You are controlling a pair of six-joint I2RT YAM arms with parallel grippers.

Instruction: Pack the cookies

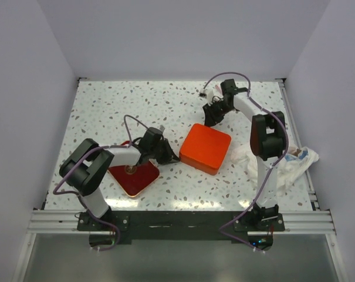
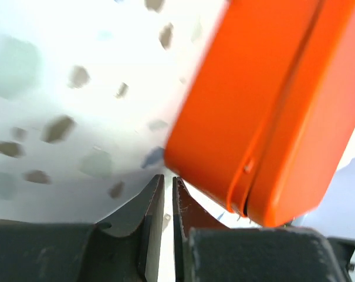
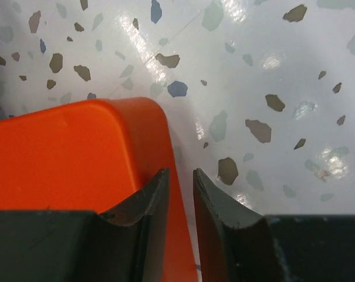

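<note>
An orange box lies tilted askew on the speckled table, right of centre. My left gripper is at its left front corner; in the left wrist view its fingertips are nearly together just below the box, with a narrow gap between them. My right gripper is at the back edge of the box; in the right wrist view its fingers stand part open beside the box's side, which shows near the left finger.
A red tray with a round gold emblem sits at the front left, under the left arm. A crumpled white bag lies at the right. The back left of the table is clear.
</note>
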